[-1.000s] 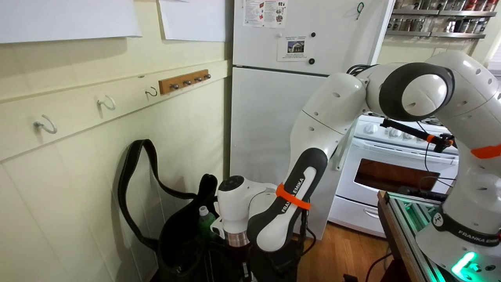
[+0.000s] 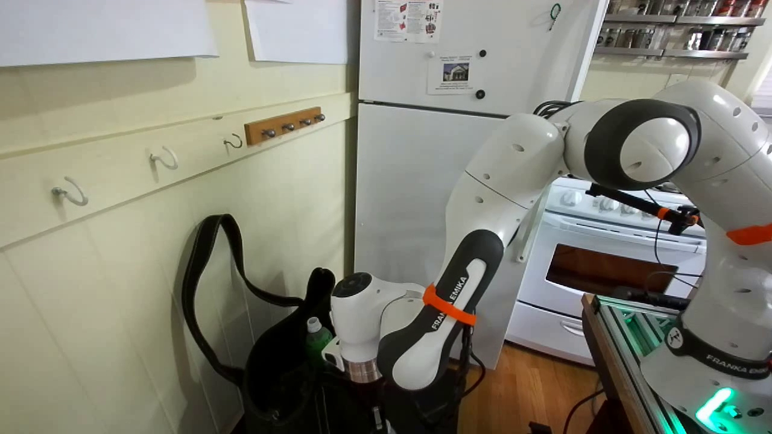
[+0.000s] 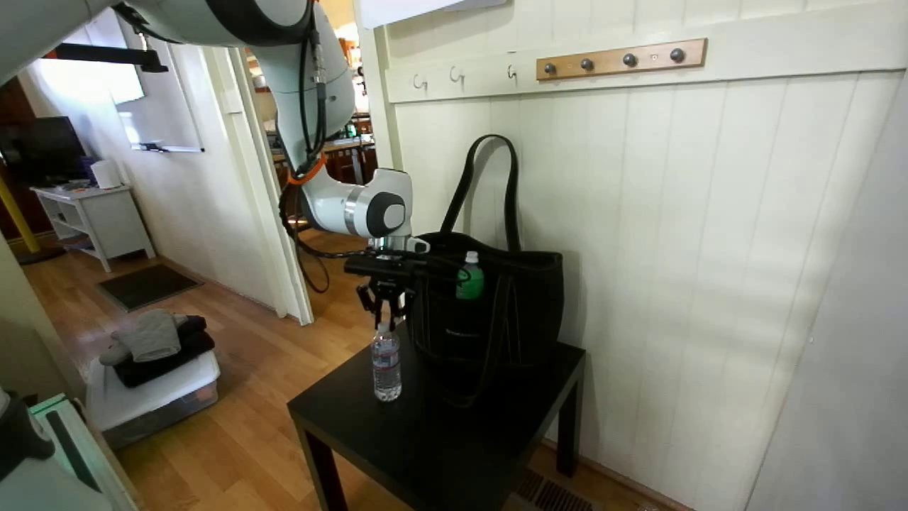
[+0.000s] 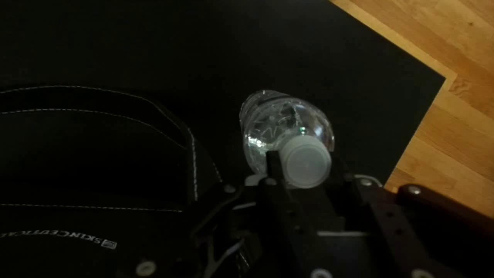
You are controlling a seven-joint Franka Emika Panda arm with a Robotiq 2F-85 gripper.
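Observation:
A clear water bottle [image 3: 386,370] stands upright on the black table [image 3: 443,443] in exterior view 2. My gripper [image 3: 384,319] reaches down over its top, shut on the neck just below the cap. From the wrist view, the bottle's whitish cap [image 4: 308,163] shows between the fingers of the gripper. A black tote bag [image 3: 519,315] rests on the same table right beside the gripper, its strap leaning on the wall. Inside the bag is a green bottle [image 3: 469,279] with a white cap. In exterior view 1 the gripper shows dimly below the arm's wrist, and the bottom edge cuts off most of the water bottle.
Behind the bag, the wall carries a rail of hooks [image 3: 455,75] and a wooden peg strip [image 3: 621,59]. A white fridge [image 2: 412,188] stands near the arm. The table's front part is bare. A plastic bin [image 3: 162,409] sits on the floor.
The wrist end of the arm has shifted slightly left and a little down in exterior view 1. The bag and its green bottle have stayed put.

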